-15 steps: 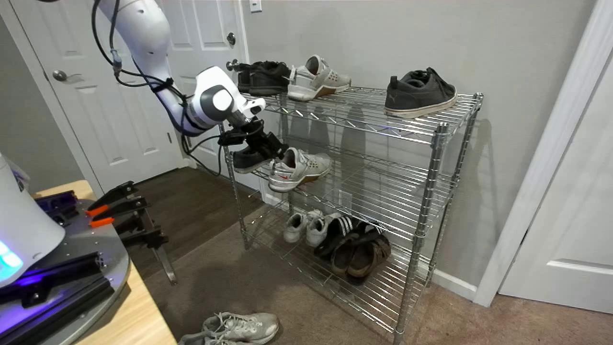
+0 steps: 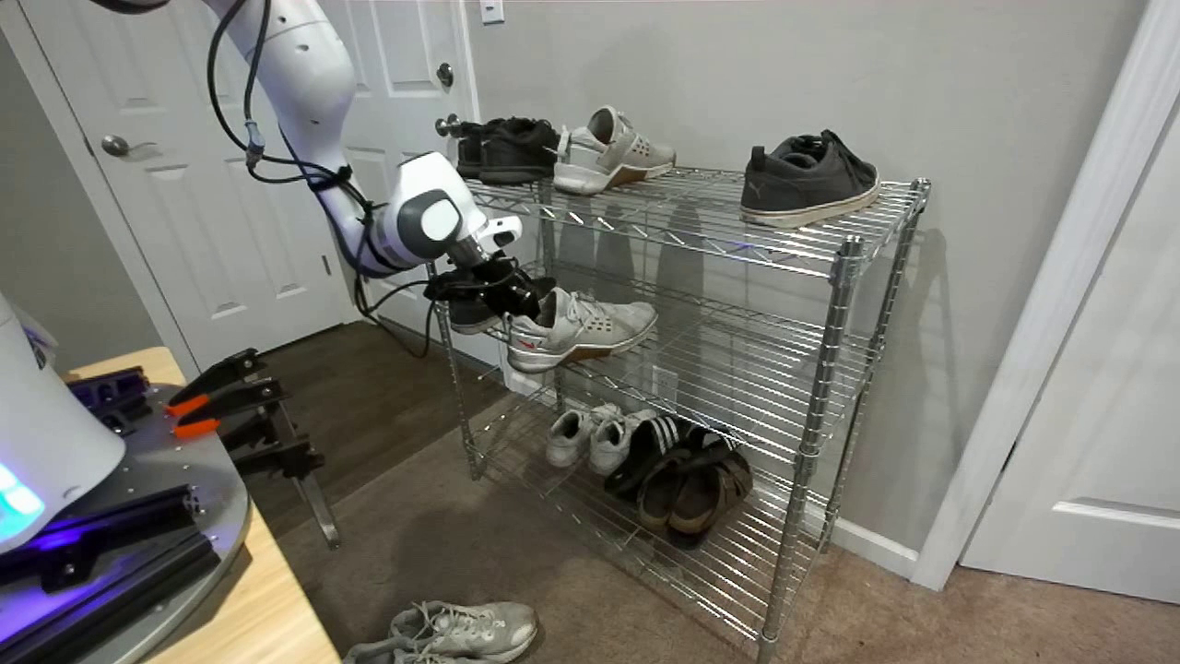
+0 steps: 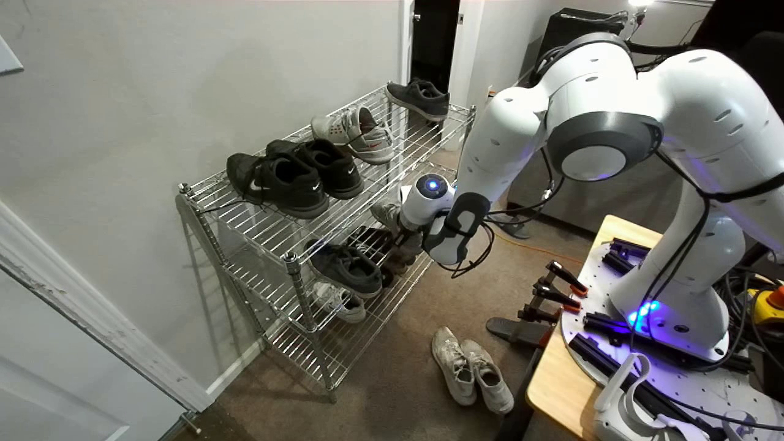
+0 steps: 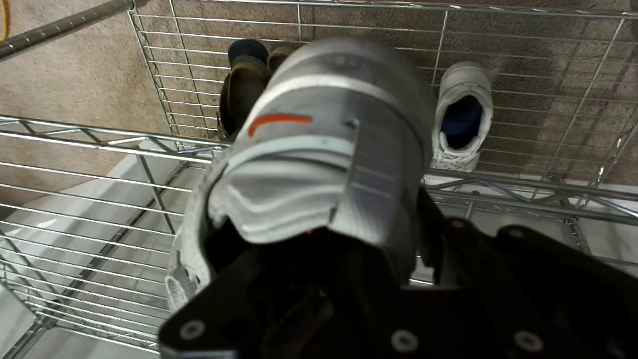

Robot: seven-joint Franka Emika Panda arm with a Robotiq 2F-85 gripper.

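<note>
A light grey shoe (image 2: 581, 327) with an orange mark near its heel is held by my gripper at the middle shelf's front, heel toward the arm. My gripper (image 2: 533, 292) is at its heel end. In the wrist view the grey shoe (image 4: 335, 143) fills the middle, with dark fingers (image 4: 431, 236) at its opening and along its right side. Shadow hides the fingertips inside the shoe, so where they press on it cannot be told. In the second exterior view the arm largely covers this shoe (image 3: 386, 213).
A dark shoe (image 2: 473, 312) sits left of the grey one on the middle shelf. On top are black shoes (image 2: 517, 150), another grey shoe (image 2: 611, 155) and a dark shoe (image 2: 809, 181). The middle shelf's right part is bare. The upper shelf (image 2: 675, 227) hangs close above.
My gripper has moved right and lower, toward the shoe's heel. The grey shoe has shifted and looks nearer the camera, its toe farther right and its heel slightly farther left.
</note>
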